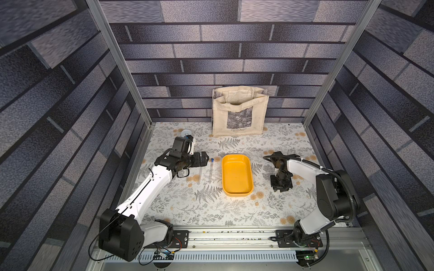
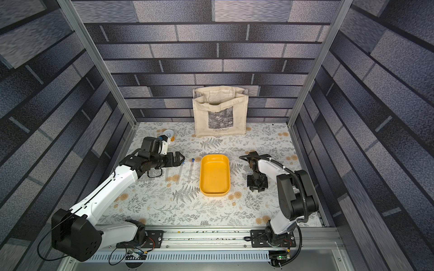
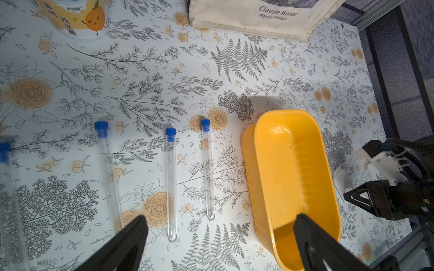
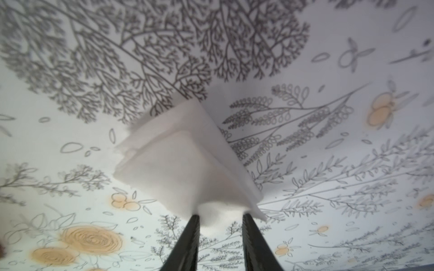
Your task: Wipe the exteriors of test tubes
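Clear tubes with blue caps lie on the patterned table: a far-left tube (image 3: 12,212), a left tube (image 3: 108,176), a middle tube (image 3: 171,185) and a right tube (image 3: 207,171). My left gripper hovers over them, fingers wide apart and empty. In the right wrist view, a folded white cloth (image 4: 180,167) lies on the table in front of my right gripper. Its fingers stand apart at the cloth's near edge, with a raised bit of cloth around the tips. Whether they touch it is blurred. The left wrist view also shows the cloth (image 3: 342,181).
A yellow tray (image 1: 237,176), empty, stands between the arms, right of the tubes. At the back are a canvas bag (image 1: 239,113) and, on the left, a printed cup (image 3: 74,18). Front middle of the table is clear.
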